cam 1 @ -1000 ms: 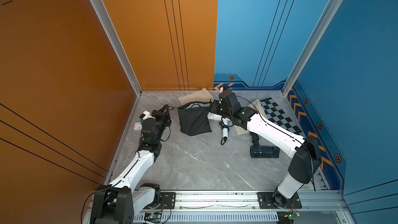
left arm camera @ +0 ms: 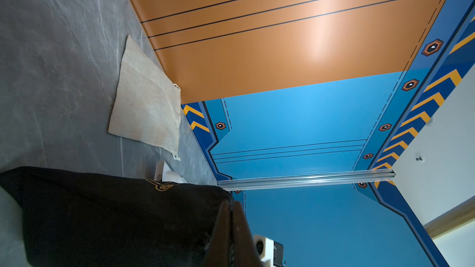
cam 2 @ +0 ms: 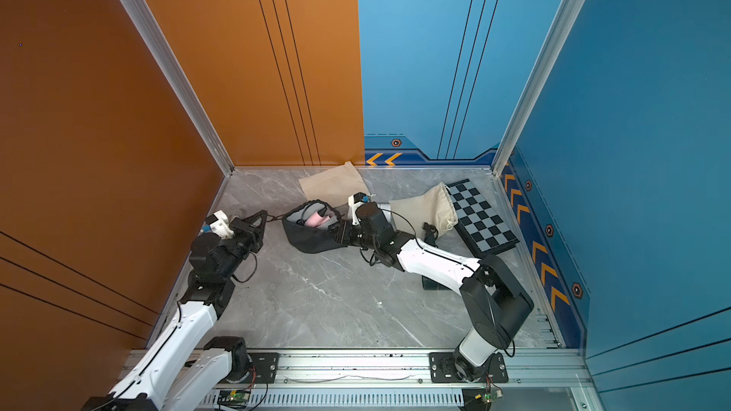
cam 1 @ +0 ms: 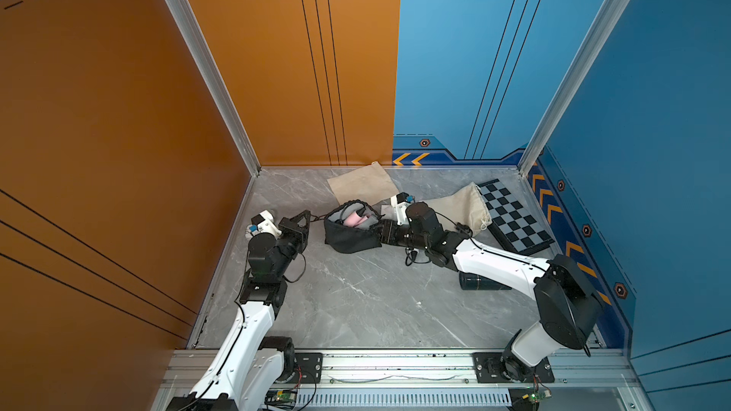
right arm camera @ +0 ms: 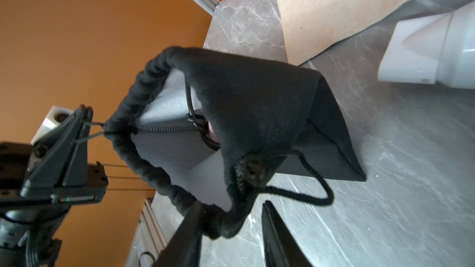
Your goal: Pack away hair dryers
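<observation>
A black drawstring bag (cam 1: 351,239) stands on the floor between my two arms, its mouth gaping. Inside it lies a pink hair dryer (cam 1: 354,218), mostly hidden in the right wrist view. On the left, my left gripper (cam 1: 307,217) is shut on the bag's drawstring (right arm camera: 94,131), stretched toward the rim. My right gripper is part open at the rim's other side, with the bag's rolled edge (right arm camera: 212,220) near one finger; contact is unclear. A white hair dryer (right arm camera: 420,49) lies right of the bag. A dark green hair dryer (cam 1: 481,281) is partly behind my right arm.
One flat beige pouch (cam 1: 364,184) lies behind the black bag. Another beige bag (cam 1: 460,209) is at the right, beside a checkered board (cam 1: 519,220). The front middle of the floor (cam 1: 373,304) is clear.
The bag has sagged lower and its mouth has tipped into view, showing the pink dryer. My right gripper has come down and left along the rim; my left arm has shifted slightly.
</observation>
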